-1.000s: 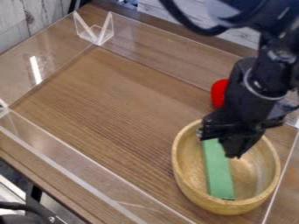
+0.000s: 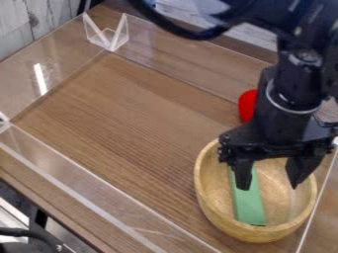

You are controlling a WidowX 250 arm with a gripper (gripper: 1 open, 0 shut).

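A round tan bowl [image 2: 266, 227] sits at the lower right of the table, holding a long green object [image 2: 247, 206]. My black gripper [image 2: 271, 172] hangs over the bowl's back half, its fingers apart and open, hiding part of the green object and the bowl. A red object [image 2: 247, 103] shows behind the arm at the right, mostly hidden.
The wooden table [image 2: 119, 128] is clear across the middle and left. A clear plastic V-shaped object [image 2: 109, 30] stands near the back left edge. Dark cables run at the lower left and along the top.
The gripper has shifted about over the bowl and now covers more of its back half. The green object stays in the bowl.
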